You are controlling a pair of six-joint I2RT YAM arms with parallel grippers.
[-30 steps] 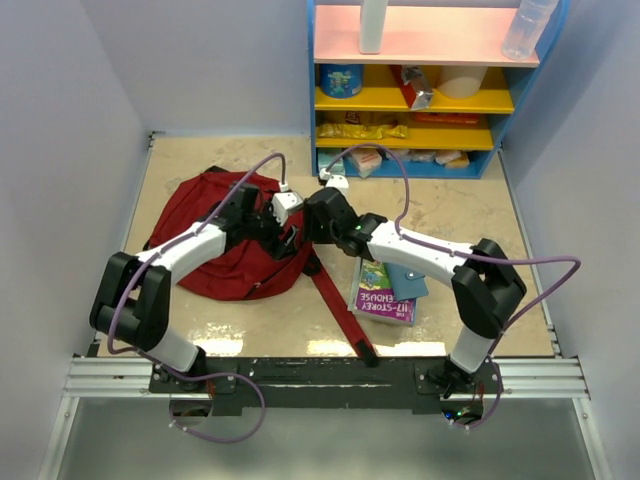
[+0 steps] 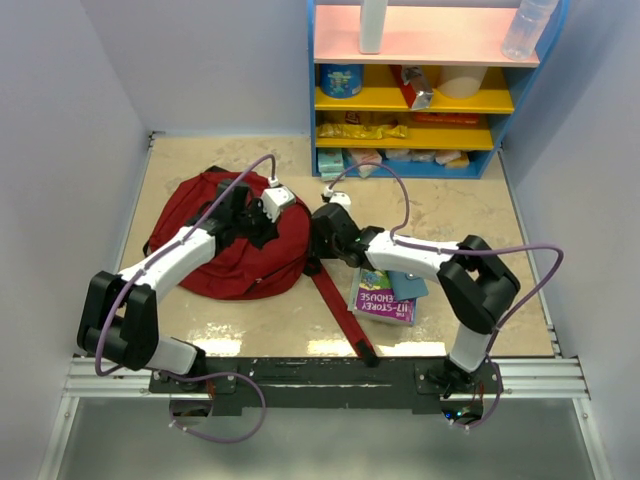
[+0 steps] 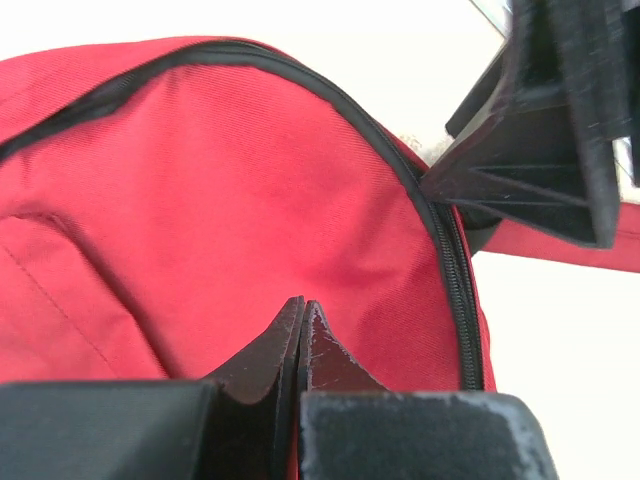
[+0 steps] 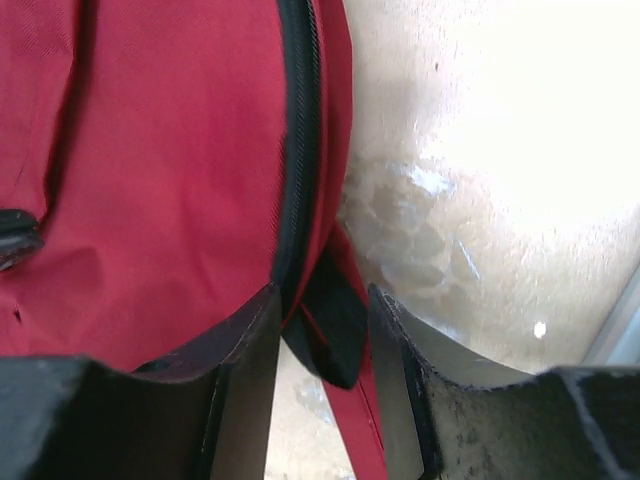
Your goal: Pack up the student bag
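Note:
A red bag (image 2: 262, 258) lies flat on the left half of the table, its black zipper (image 3: 455, 260) curving round the right edge and looking closed in the left wrist view. Over the bag hovers my left gripper (image 2: 268, 238), shut, with nothing showing between its fingertips. My right gripper is at the bag's right edge, fingers parted. Between and beyond those fingers appear the zipper's end and a black strap piece (image 4: 335, 325); whether they touch it I cannot tell. A red strap (image 2: 343, 313) runs from the bag toward the front.
Books (image 2: 383, 303) and a blue booklet (image 2: 407, 285) lie right of the strap, below my right forearm. A blue-framed shelf (image 2: 420, 93) with packages stands at the back. Bare table (image 2: 465, 215) lies to the right.
My left gripper has shut and drawn back left from the bag's right edge. Its fingers caught no part of the red bag there and came away empty. The right gripper has shifted slightly right and toward the front. The bag stays in place.

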